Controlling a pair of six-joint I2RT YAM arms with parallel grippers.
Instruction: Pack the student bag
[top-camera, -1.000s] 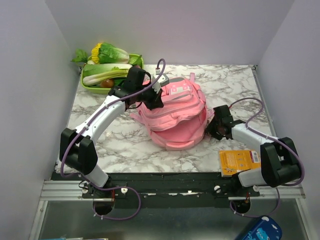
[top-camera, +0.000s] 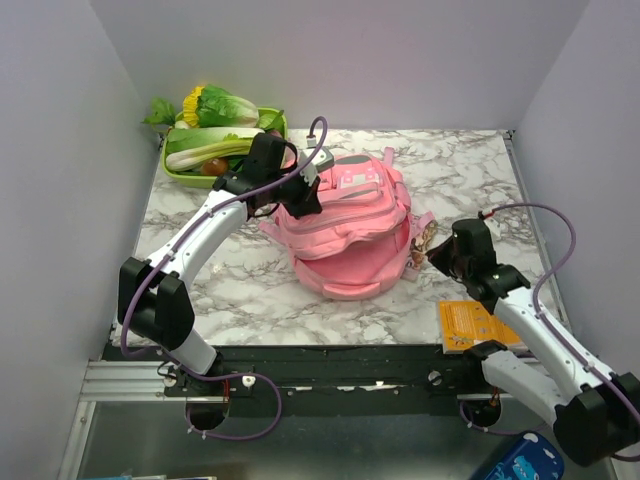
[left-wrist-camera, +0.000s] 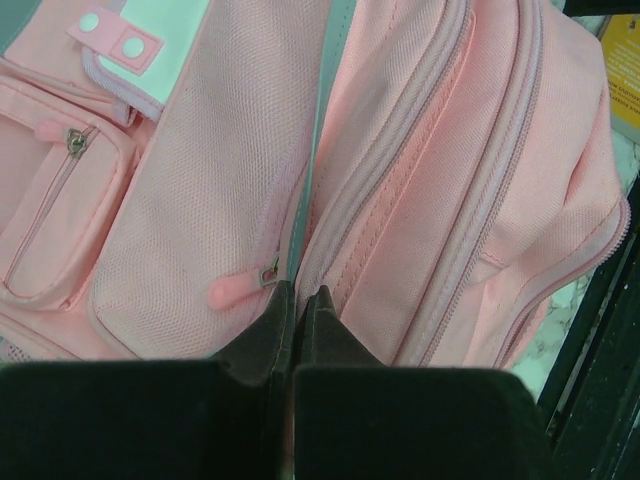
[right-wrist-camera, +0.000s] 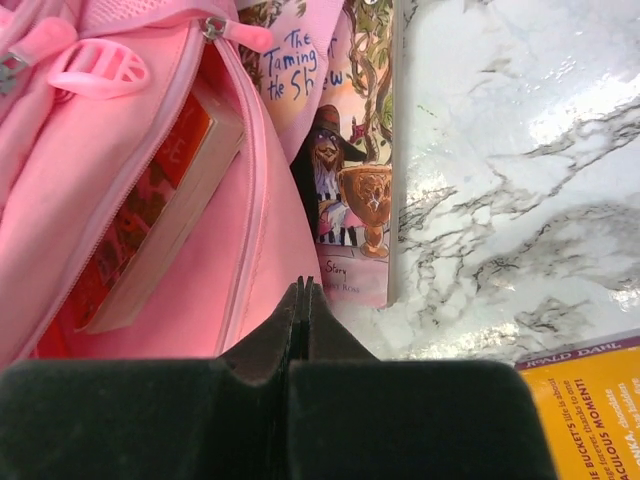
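The pink backpack (top-camera: 345, 240) lies on the marble table, its main compartment unzipped toward the front. Inside that opening a red-covered book (right-wrist-camera: 160, 205) shows in the right wrist view. Another book, "The Taming of the Shrew" (right-wrist-camera: 355, 190), lies on the table beside the bag, partly under a pink strap. Over the bag's left side, my left gripper is shut at a zipper seam near a pink pull tab (left-wrist-camera: 235, 288); whether it pinches any fabric is hidden. My right gripper is shut with nothing visible between its fingers, right of the bag. A yellow-orange book (top-camera: 475, 325) lies at the front right.
A green basket (top-camera: 190, 178) of vegetables stands at the back left. A blue item (top-camera: 525, 460) sits below the table's front edge at the right. Bare marble (top-camera: 450, 165) spreads across the back right.
My right gripper has drawn back to the right from the bag's side, uncovering part of the book lying there. The left arm and the bag look almost unchanged.
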